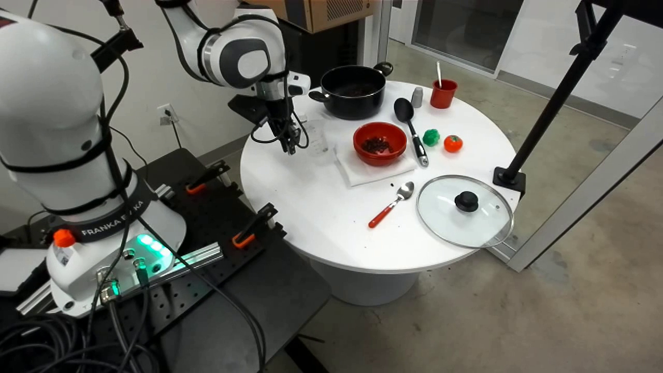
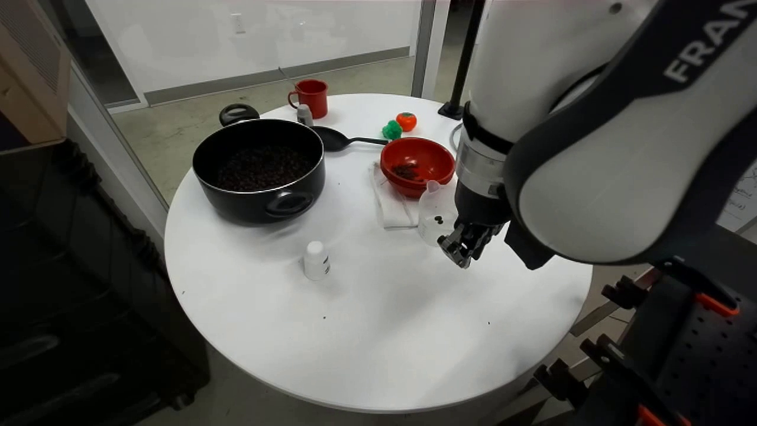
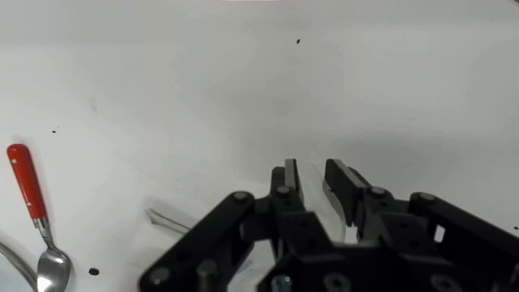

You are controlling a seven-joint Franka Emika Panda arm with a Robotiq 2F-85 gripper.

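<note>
In the second exterior view, my gripper [image 2: 458, 249] is at the side of a clear cup [image 2: 434, 220] with a spout. A few dark bits show on or through its wall. The wrist view has a pale, see-through strip, apparently the cup's handle [image 3: 321, 204], between the two fingers, with the gripper shut on it. Seen from the first exterior view, the cup [image 1: 317, 139] is faint against the tabletop, left of the folded white cloth [image 1: 363, 177]. Contact between its base and the table cannot be made out.
A red bowl [image 1: 379, 143] with dark beans sits on the cloth. Behind are a black pot [image 2: 259, 170] of beans and a black ladle [image 1: 413, 130]. A small white bottle [image 2: 316, 261] stands alone. A spoon [image 1: 392, 204] and glass lid [image 1: 464, 211] lie nearer; the front left table is clear.
</note>
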